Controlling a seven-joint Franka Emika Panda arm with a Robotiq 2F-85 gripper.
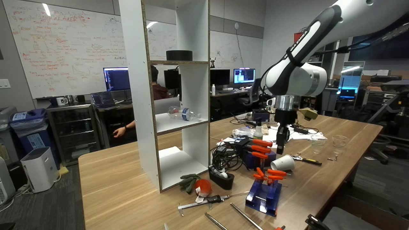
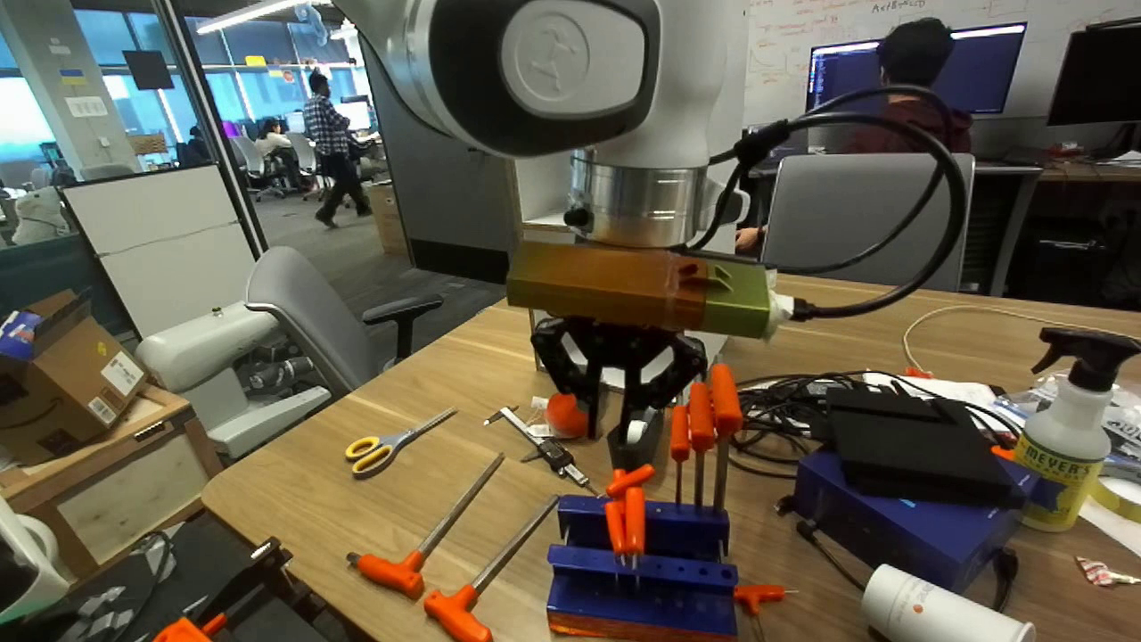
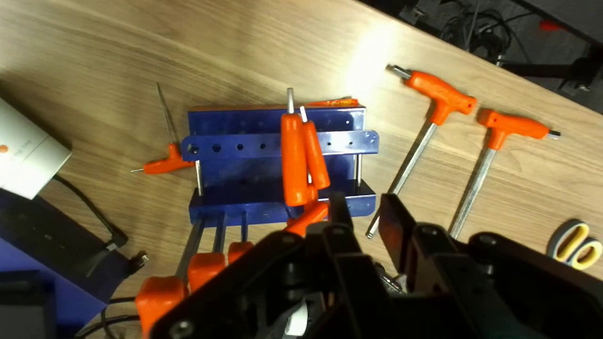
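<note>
My gripper hangs point-down above the blue tool stand (image 1: 263,197), its fingers part open with bare space between them in the wrist view. Orange-handled hex keys (image 2: 634,522) stand in the stand's front rows, below the fingertips. Three taller orange handles (image 2: 701,423) rise from the back of the stand, beside the gripper. Two loose T-handle keys (image 3: 441,97) lie flat on the table along one side of the stand, and a small one (image 3: 168,164) lies on the opposite side.
A white cup (image 1: 282,163) lies on its side near the stand. Also around are scissors (image 2: 374,455), calipers (image 1: 203,202), a tape dispenser (image 1: 221,178), tangled cables (image 1: 228,156) and a spray bottle (image 2: 1064,444). The white shelf (image 1: 149,115) stands tall on the table; clear wood lies at its left.
</note>
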